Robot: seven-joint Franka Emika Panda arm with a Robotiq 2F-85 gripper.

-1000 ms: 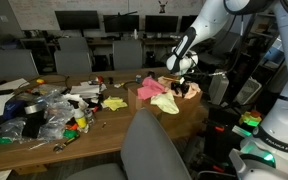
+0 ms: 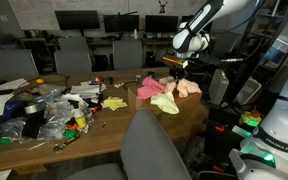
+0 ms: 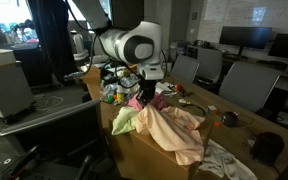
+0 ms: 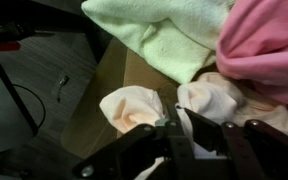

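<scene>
In the wrist view, my gripper is shut on a peach cloth (image 4: 130, 107), which bunches on both sides of the dark fingers. The fingertips are partly hidden by the folds. Beside it lie a pale green cloth (image 4: 162, 35) and a pink cloth (image 4: 267, 50). From the other side, the peach cloth (image 3: 172, 135) spreads across the table corner, next to the pale green cloth (image 3: 124, 121). At the table's right end, the gripper (image 2: 178, 76) shows small and dark above the cloths.
Clear bags and bottles (image 2: 81, 117) crowd the table's left part, with a yellow cloth (image 2: 114, 103) near the middle. A white cloth (image 3: 224, 160) lies on the table beside the peach one. An office chair (image 2: 154, 150) stands at the front.
The arm's white end has risen since about a second ago, and the gripper has come up with it at the table's right end. The pink and pale green cloths look unmoved.
</scene>
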